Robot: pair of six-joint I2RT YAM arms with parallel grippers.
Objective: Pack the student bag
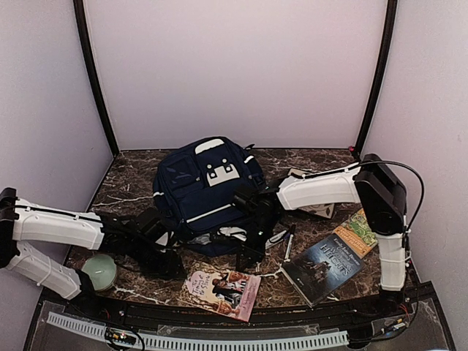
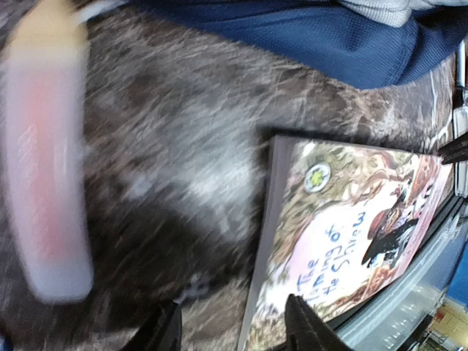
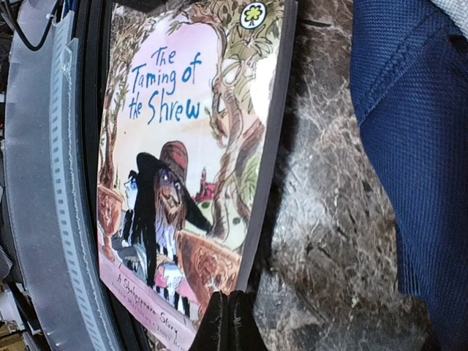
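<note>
The pink book "The Taming of the Shrew" lies flat at the front edge. My left gripper is over the table beside the book's spine end, fingers apart with nothing seen between them; a blurred pink-and-white pencil-shaped object lies to its left. My right gripper is shut at the book's edge, nothing visible between its fingers. The navy backpack lies behind both grippers.
A "Wuthering Heights" book and a yellow-green book lie at the right, pens near the middle. A pale green bowl sits front left. Bare table shows at back left.
</note>
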